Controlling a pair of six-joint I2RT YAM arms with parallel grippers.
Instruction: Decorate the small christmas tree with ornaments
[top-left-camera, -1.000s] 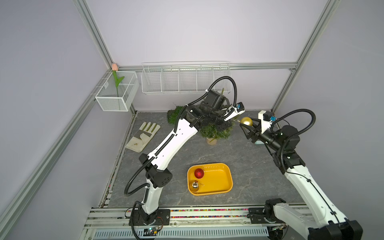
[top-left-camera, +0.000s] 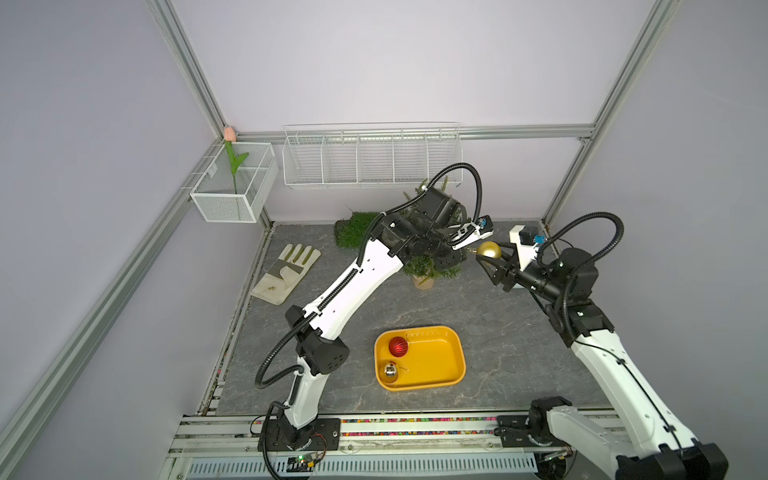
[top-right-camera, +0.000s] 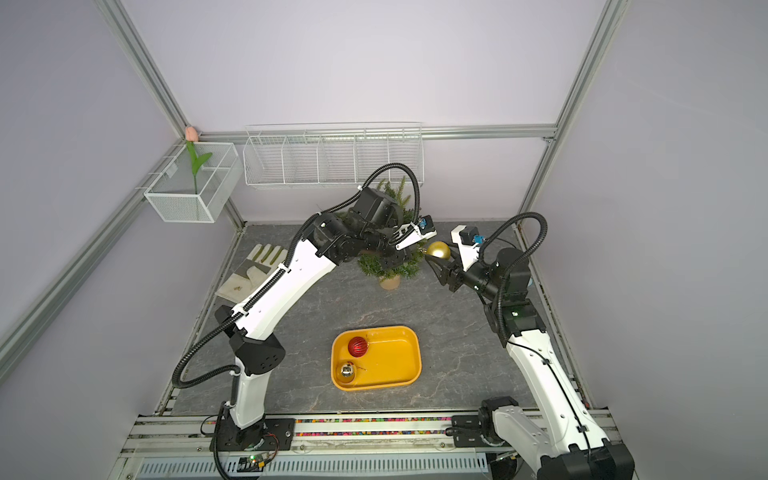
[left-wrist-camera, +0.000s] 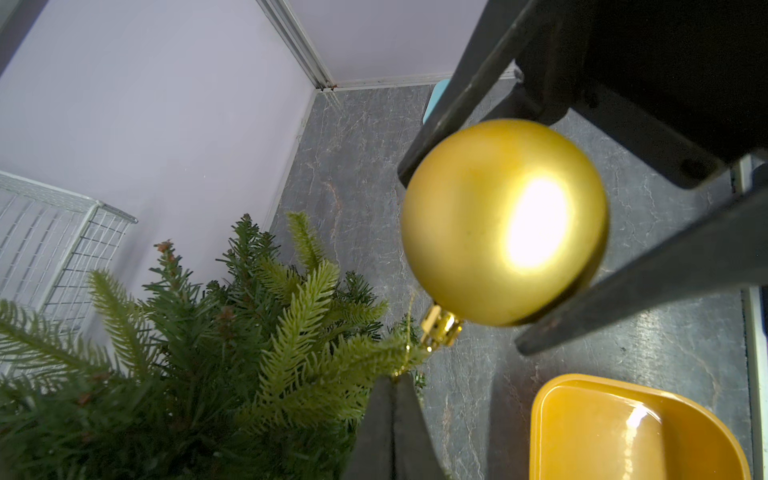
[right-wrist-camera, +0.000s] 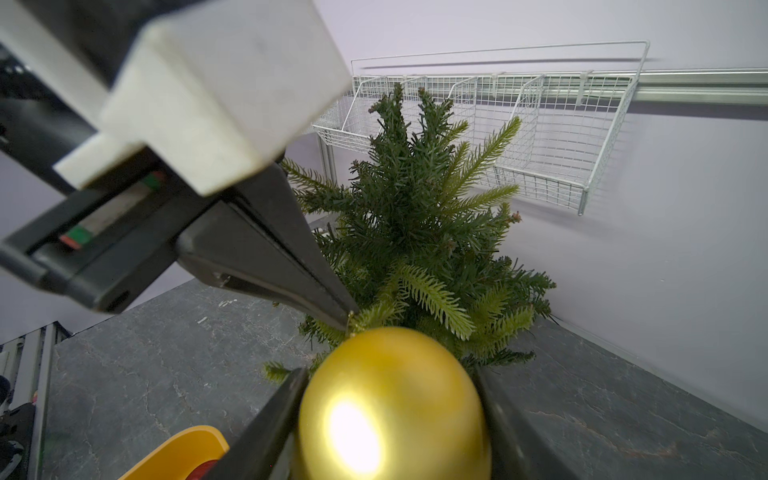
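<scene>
The small Christmas tree (right-wrist-camera: 416, 240) stands at the back of the table, partly covered by my left arm in both top views. My right gripper (top-left-camera: 489, 264) is shut around a gold ball ornament (left-wrist-camera: 504, 220), held just right of the tree. The ball's metal cap (left-wrist-camera: 440, 326) and thin gold loop (left-wrist-camera: 408, 340) point toward a light green branch tip (left-wrist-camera: 376, 356). My left gripper is shut, its fingertips touching or very near the loop and that branch. I cannot tell whether thread or needles are pinched there, nor whether the branch passes through the loop.
A yellow tray (top-left-camera: 448, 360) at the front holds a red ball (top-left-camera: 398, 346) and a shiny gold ornament (top-left-camera: 389, 371). A work glove (top-left-camera: 285, 274) lies at left. White wire baskets (top-left-camera: 372, 157) hang behind the tree. The table right of the tray is clear.
My left hand has shifted slightly right and down over the last second. The right gripper with the gold ball has moved slightly left since a second ago, closing the gap between the hands.
</scene>
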